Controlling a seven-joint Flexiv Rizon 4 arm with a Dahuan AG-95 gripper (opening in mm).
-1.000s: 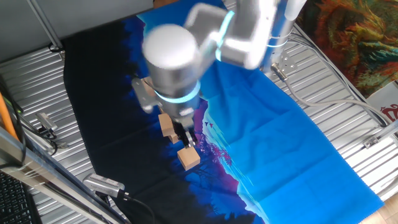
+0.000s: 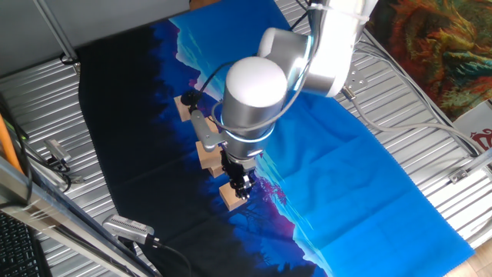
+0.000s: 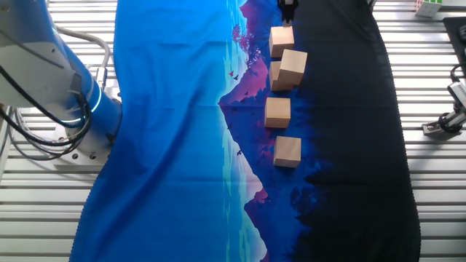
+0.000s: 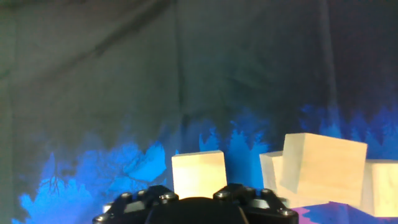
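Note:
My gripper hangs over a light wooden block at the near end of a row. In exterior view 2, its dark fingers come in from the top edge, just beyond that block. The wrist view has a block straight ahead, its lower part hidden behind the dark gripper parts at the bottom edge. Whether the fingers are open or shut does not show clearly. Next in the row, one block rests tilted or askew on another block.
Two more blocks lie farther along the row, one in the middle and one at the end. The cloth is bare on both sides. A small camera-like device stands at the cloth's edge.
The arm has swung rightward in exterior view 1, and the gripper has moved a little down and right, over the near end block. The blocks keep their places.

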